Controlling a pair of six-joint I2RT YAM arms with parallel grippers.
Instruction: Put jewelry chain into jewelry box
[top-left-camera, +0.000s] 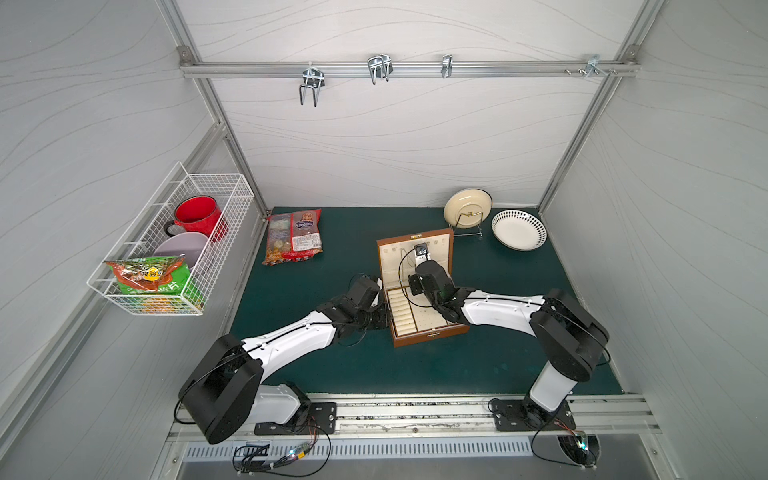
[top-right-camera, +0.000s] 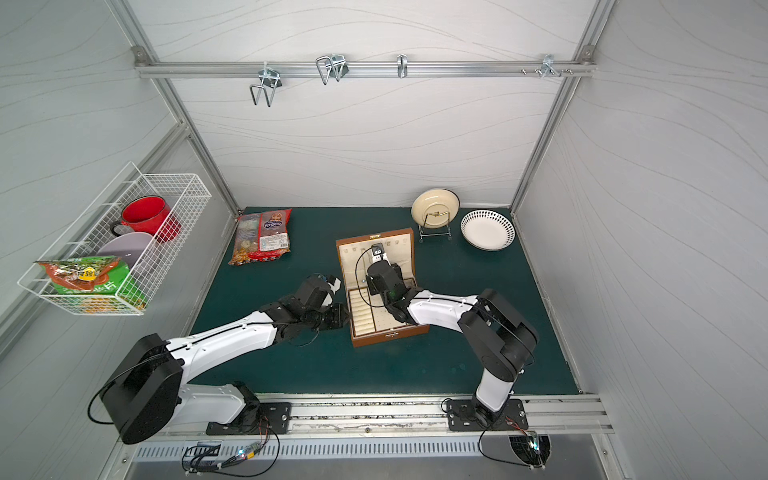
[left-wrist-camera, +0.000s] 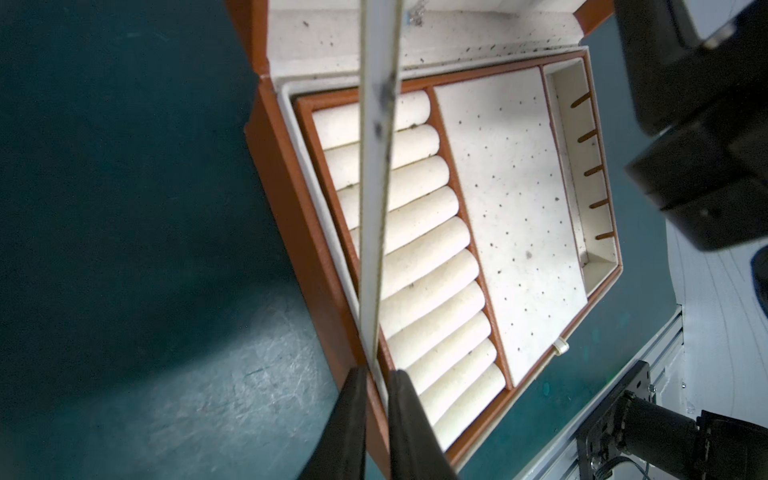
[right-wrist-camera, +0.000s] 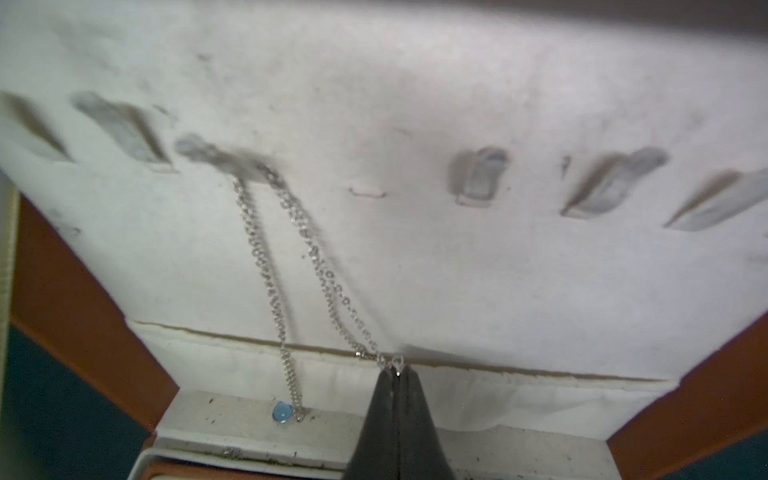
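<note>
The open jewelry box lies on the table with its lid raised. A silver jewelry chain hangs from a peg on the lid's pale lining. A blue bead is at its lower left end; its other strands run to my right gripper, which is shut on a ring of the chain. My left gripper is slightly open over the box's left edge. A pale strip crosses the left wrist view and meets the box edge just beyond those fingertips; nothing clearly shows between them.
Ring rolls and a flat panel fill the box base. Behind the box stand a plate on a rack and a white bowl. A snack bag lies back left. The front table is clear.
</note>
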